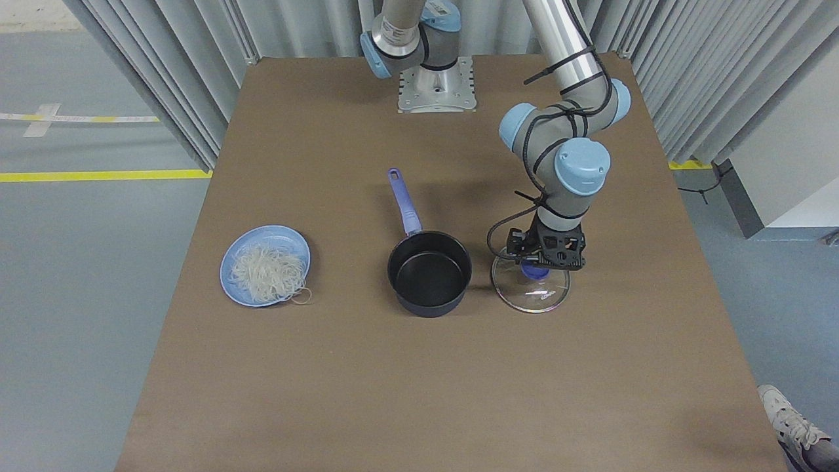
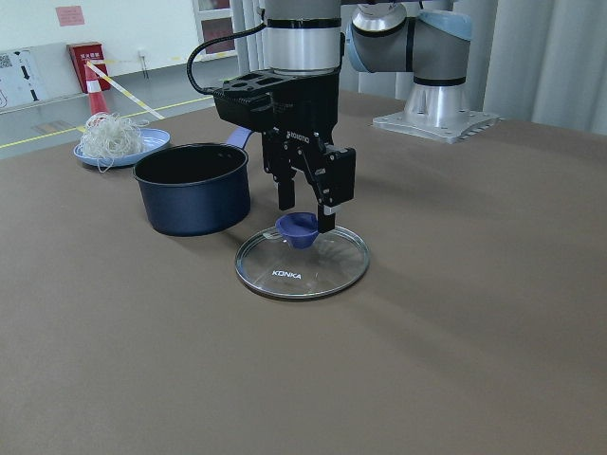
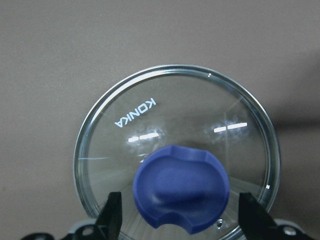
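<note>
A glass lid [image 1: 528,295] with a blue knob [image 3: 181,185] rests on the table right of a dark pot [image 1: 429,275] with a blue handle [image 1: 403,200]. My gripper [image 2: 306,211] hangs just over the knob, open, with a finger on either side and a little above it in the left view. In the wrist view the knob lies between the two fingertips, apart from them. In the front view the gripper housing hides part of the knob.
A blue plate [image 1: 236,291] of white noodles [image 1: 267,274] sits left of the pot. My own arm [image 1: 436,82] stands at the back. The table's near half is clear.
</note>
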